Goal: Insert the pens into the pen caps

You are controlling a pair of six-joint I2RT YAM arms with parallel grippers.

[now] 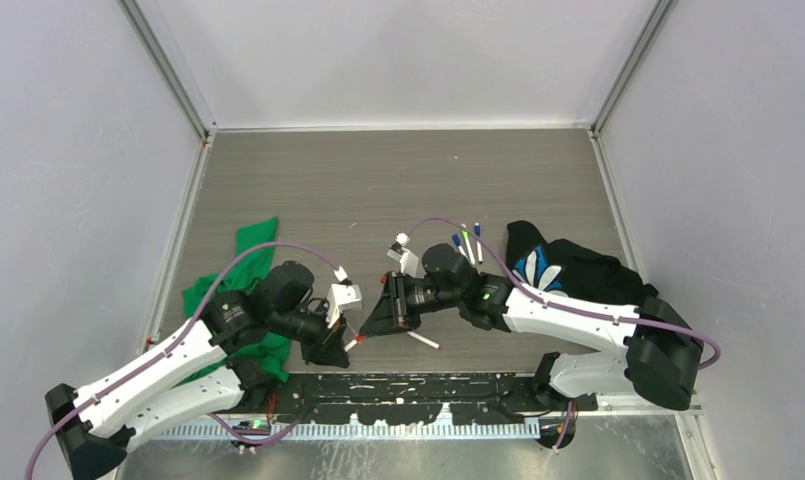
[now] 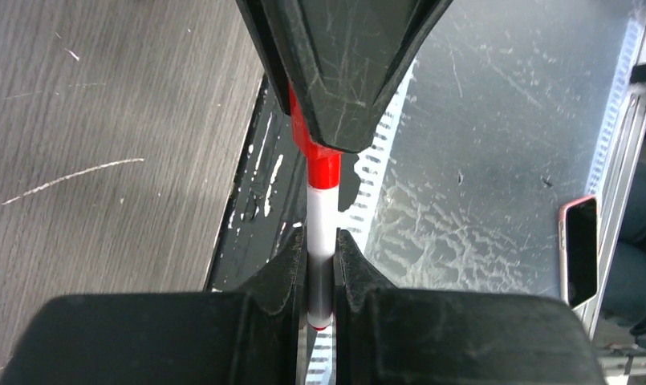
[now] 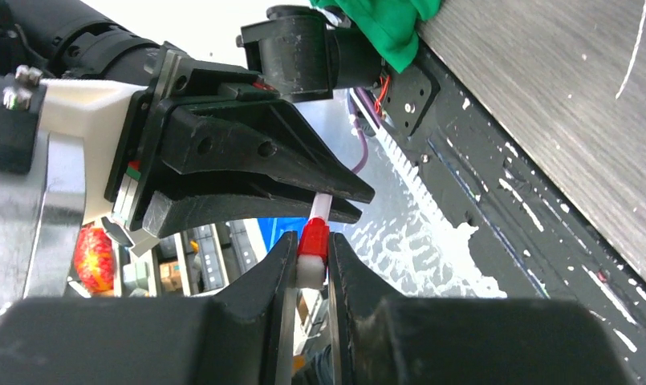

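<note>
A white pen with a red cap stands between my two grippers at the table's front edge. My left gripper is shut on its white barrel; my right gripper is shut on the red end, where cap and barrel meet in line. How far the pen sits inside the cap cannot be told. A loose white pen with a red tip lies right of the grippers, and several pens with blue and green caps lie behind my right arm.
A green cloth lies at the left, a black cloth with a flower print at the right. The back of the wooden table is clear.
</note>
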